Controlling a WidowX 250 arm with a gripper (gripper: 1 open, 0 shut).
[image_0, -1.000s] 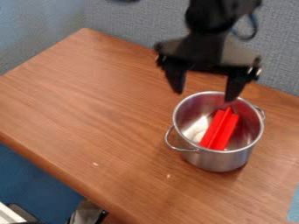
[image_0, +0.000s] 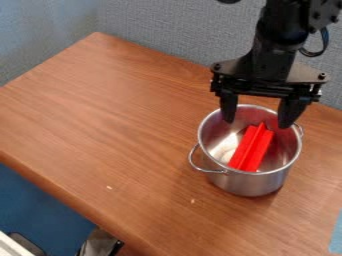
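My black gripper (image_0: 258, 110) is open over a steel pot (image_0: 257, 180) on the right side of the wooden table, its two fingers pointing down at the pot's back rim, apart from each other. Inside the pot lie red bars (image_0: 253, 148), side by side and slanting, below and between the fingers. The pot has looped handles at its sides.
The wooden table (image_0: 100, 120) is clear on the left and middle. A grey padded wall (image_0: 160, 30) runs along the back. A small blue patch lies at the right edge, and some metal and white items sit off the table at the bottom left.
My gripper has moved down and slightly right, from above and behind the pot to its back rim. The pot and red bars look unmoved.
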